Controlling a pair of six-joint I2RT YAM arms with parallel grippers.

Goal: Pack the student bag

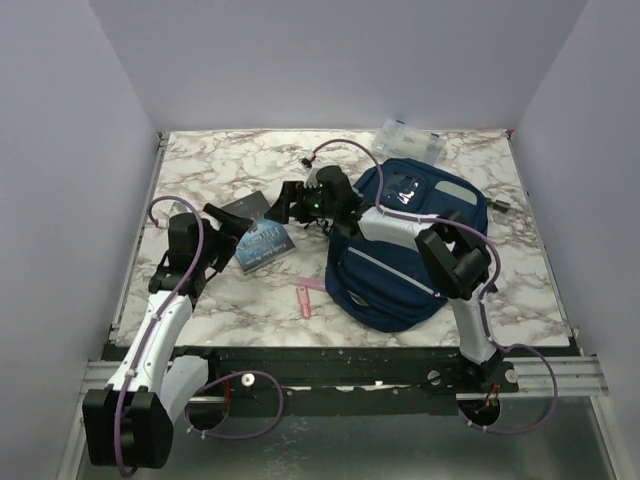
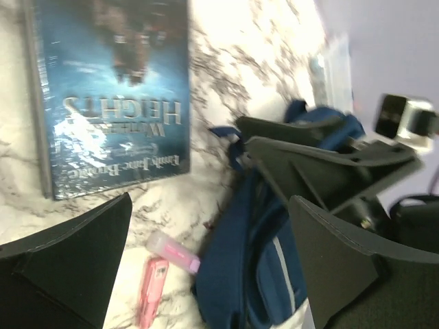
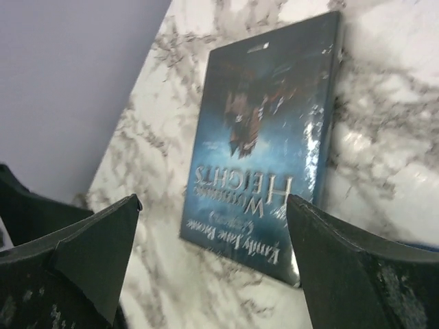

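Note:
A dark blue book, Wuthering Heights (image 1: pixel 262 246), lies flat on the marble table, cover up, left of the bag. My left gripper (image 1: pixel 234 240) is open above the book's left side; nothing is between its fingers. Over the book's upper right, the right gripper (image 1: pixel 280 203) also stands open and empty. Most of the cover (image 3: pixel 260 151) shows in the right wrist view. The navy bag (image 1: pixel 375 285) lies on the right, partly hidden under the right arm. Near its left edge are a pink stick (image 2: pixel 173 251) and a pink-red cutter-like item (image 2: pixel 152 291).
A clear plastic case (image 1: pixel 408 141) lies at the back beyond the bag. A small dark object (image 1: pixel 500 206) sits near the right edge. Table surface (image 1: pixel 240 310) in front of the book has the pink stick and cutter-like item on it.

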